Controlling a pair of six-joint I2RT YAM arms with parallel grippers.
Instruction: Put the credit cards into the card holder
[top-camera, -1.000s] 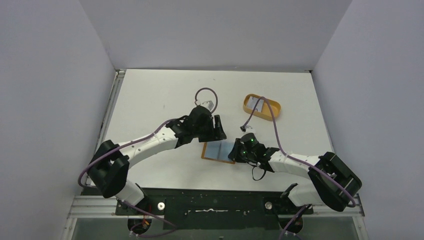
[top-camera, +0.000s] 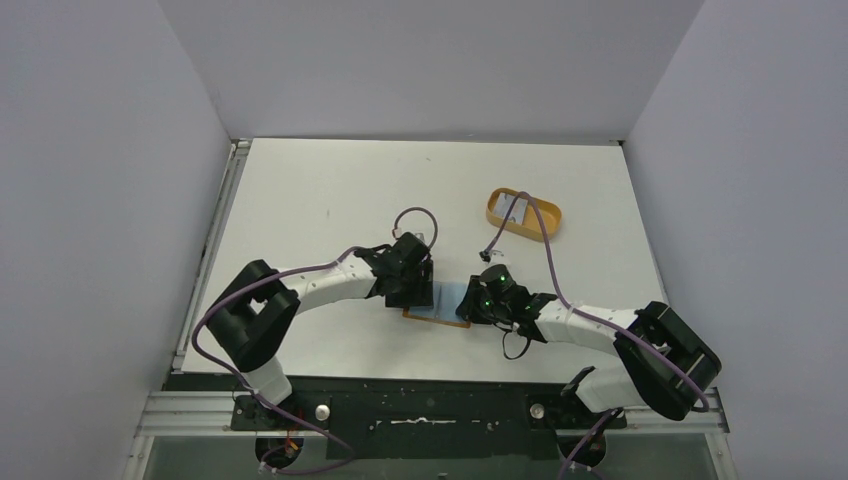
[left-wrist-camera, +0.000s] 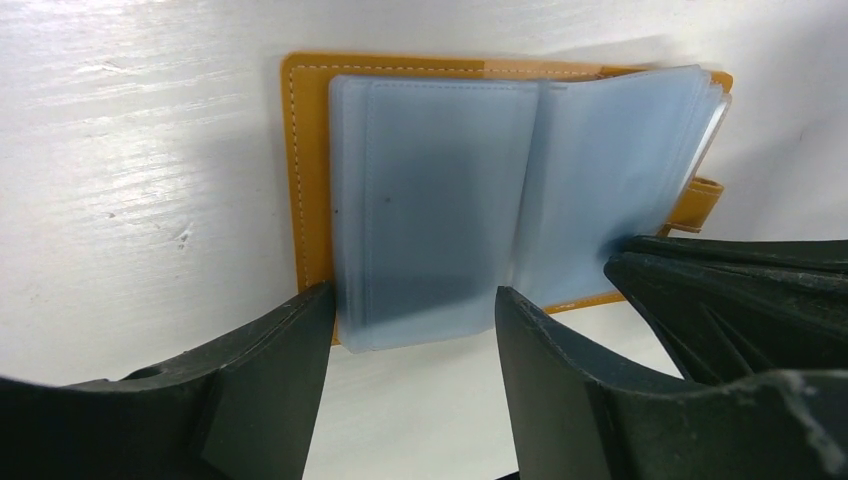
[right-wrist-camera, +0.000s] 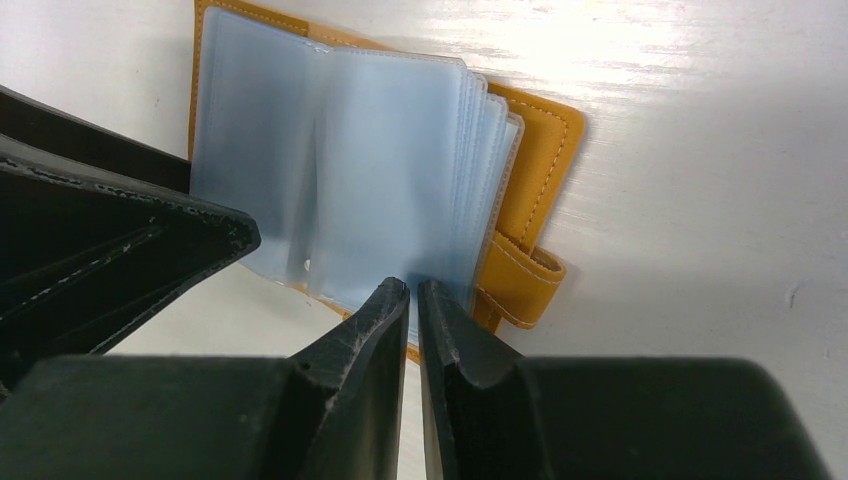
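The tan card holder (left-wrist-camera: 306, 170) lies open on the white table, its clear bluish sleeves (left-wrist-camera: 430, 190) fanned at the right edge. My left gripper is open and low over the holder's left part, fingertips at the sleeves. My right gripper is shut on the fanned sleeves' edge at the holder's right end, as the right wrist view shows. In the top view both grippers (top-camera: 420, 285) hide parts of the holder. No card is clearly seen between any fingers.
An orange tray (top-camera: 542, 225) holding pale cards (top-camera: 508, 208) sits at the back right. The table's back and left (top-camera: 300, 190) are otherwise clear. The two grippers are close together at the front middle.
My left gripper has moved down toward the front, from above the holder to low over its left part. My right arm has hardly moved.
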